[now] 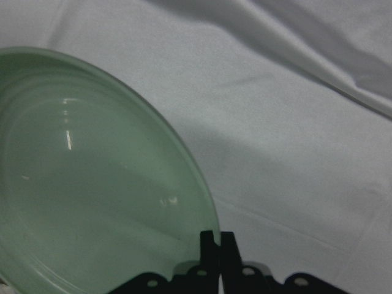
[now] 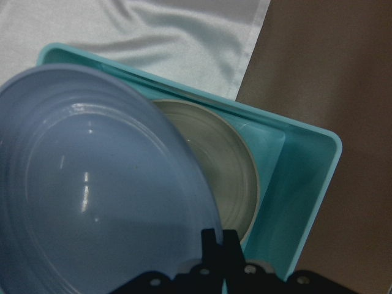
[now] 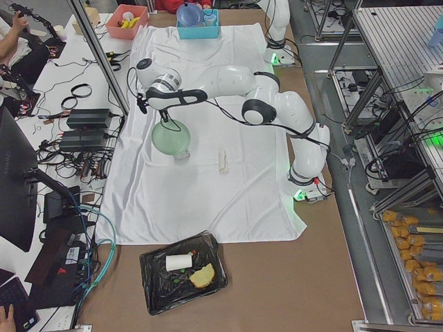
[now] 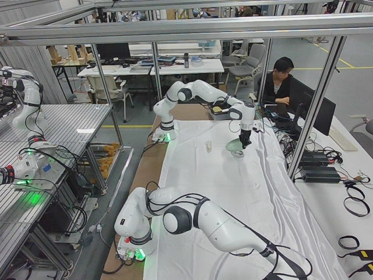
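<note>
My left gripper is shut on the rim of a green plate (image 1: 104, 177), held above the white cloth; in the camera left view the plate (image 3: 170, 138) partly covers a small clear object (image 3: 181, 155). My right gripper is shut on the rim of a blue plate (image 2: 104, 184), over a turquoise bin (image 2: 300, 171) that holds a pale round dish (image 2: 226, 171). A pale slim item (image 3: 223, 161) lies mid-cloth.
A red bin (image 3: 128, 22) stands at the far left. A black-lined tray (image 3: 166, 283) with a white roll and food sits on the brown surface at the near end. The cloth's right part is clear.
</note>
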